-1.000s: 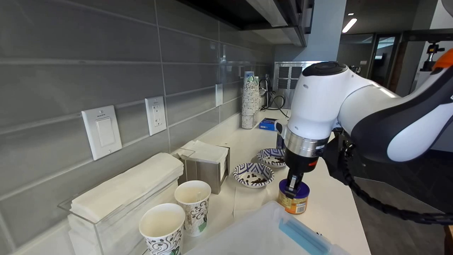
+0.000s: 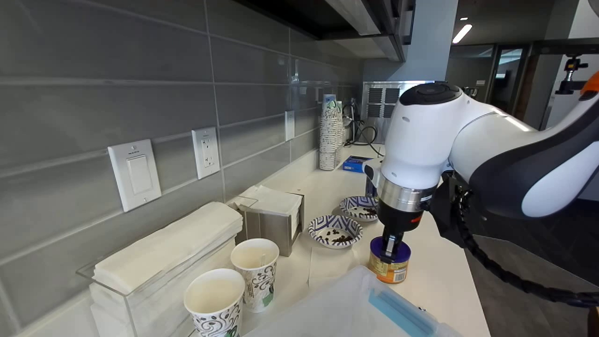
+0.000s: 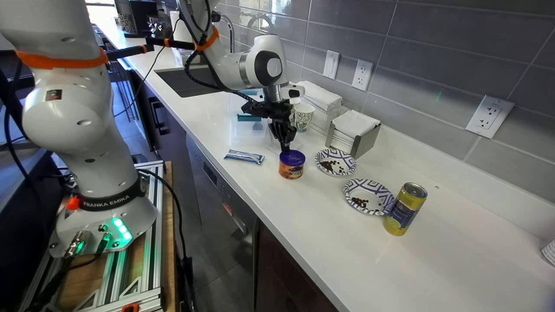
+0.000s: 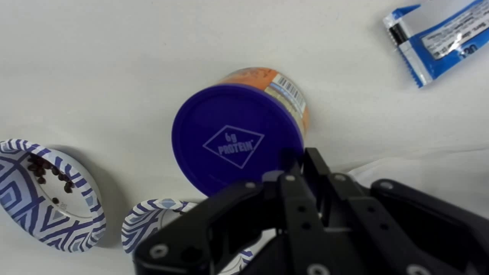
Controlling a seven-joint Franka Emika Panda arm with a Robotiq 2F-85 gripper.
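Note:
A short round can with an orange label (image 3: pixel 291 171) stands upright on the counter, capped by a purple lid (image 4: pixel 236 137) marked "6g PROTEIN". My gripper is at the lid's edge, its fingers close together and shut on the rim there. From the side, the gripper (image 2: pixel 388 255) points down onto the can's top, and the lid looks seated on the can. The black finger bodies hide the lower right part of the lid in the wrist view.
Two patterned paper bowls (image 3: pixel 335 151) (image 3: pixel 387 198) holding small dark pieces sit near the can. A blue wrapped bar (image 3: pixel 244 156), a clear bin (image 2: pixel 331 303), a napkin holder (image 2: pixel 264 224) and a yellow-blue drink can (image 3: pixel 404 209) stand around. Counter is open toward its front edge.
The arm and gripper have shifted slightly to the right in exterior view 1, and the can with its lid has shifted slightly the same way. The bowls and cups have stayed put.

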